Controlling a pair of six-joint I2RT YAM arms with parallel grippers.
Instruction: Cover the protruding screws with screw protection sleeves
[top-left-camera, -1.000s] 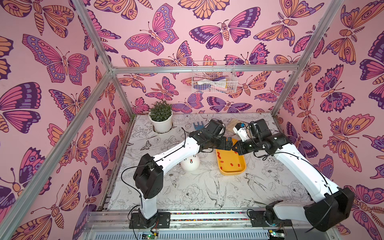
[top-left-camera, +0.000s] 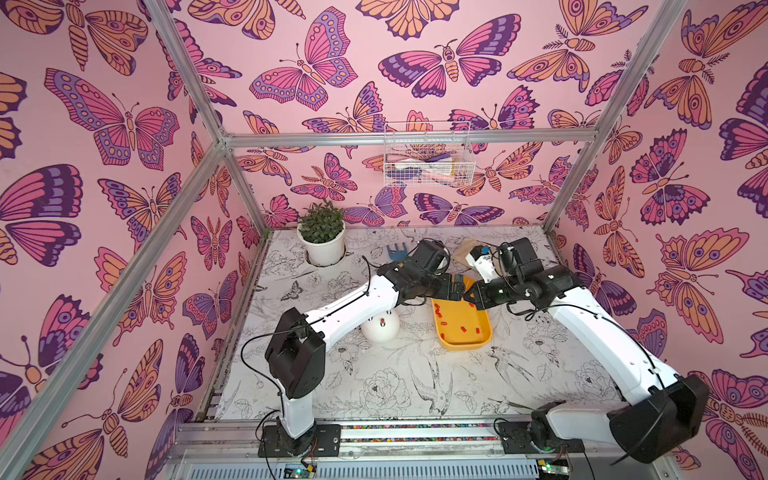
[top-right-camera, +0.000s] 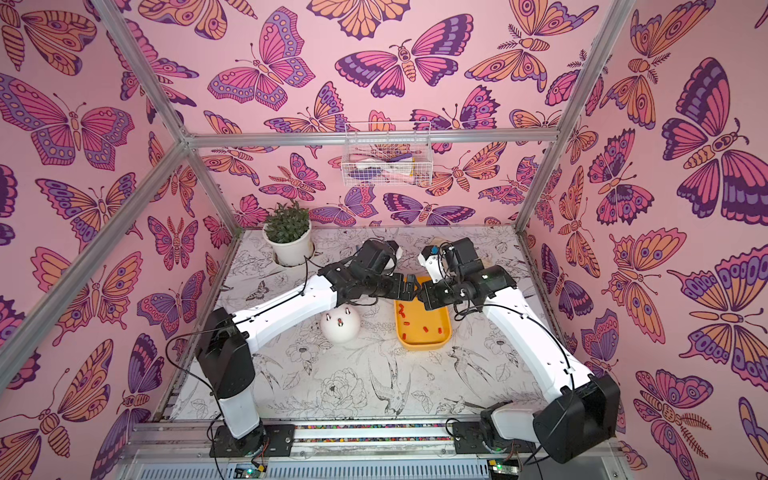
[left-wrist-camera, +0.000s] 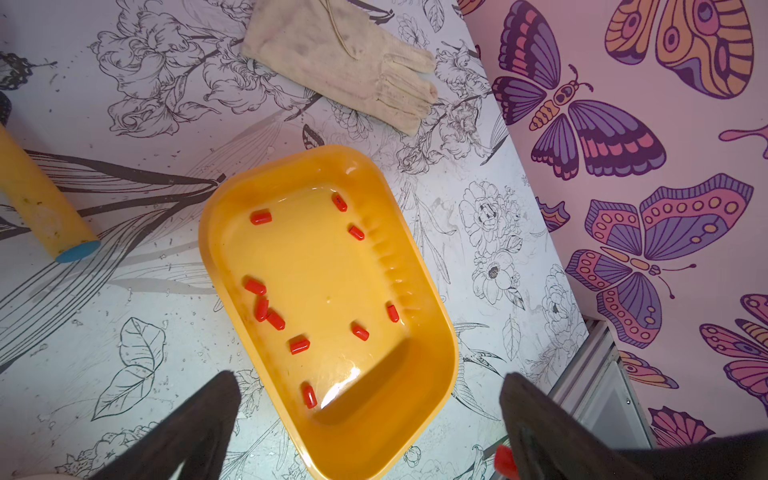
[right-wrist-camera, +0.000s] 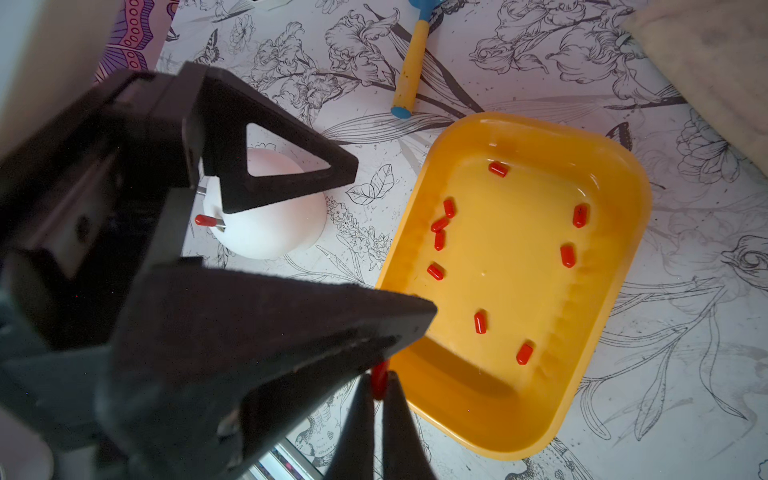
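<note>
A single red sleeve is pinched at the fingertips of my right gripper, its top partly hidden by a finger of the left gripper. My left gripper is wide open above the tray, nothing gripped; the held sleeve shows at the edge of its right finger. In the top left view, left gripper and right gripper meet tip to tip. The white dome with protruding screws stands left of the tray. One screw wears a red sleeve; a bare metal one shows above it.
Several loose sleeves lie scattered in the yellow tray beneath the grippers. Behind it are a beige glove and a yellow-handled tool. A potted plant stands back left. Table in front of the dome and tray is clear.
</note>
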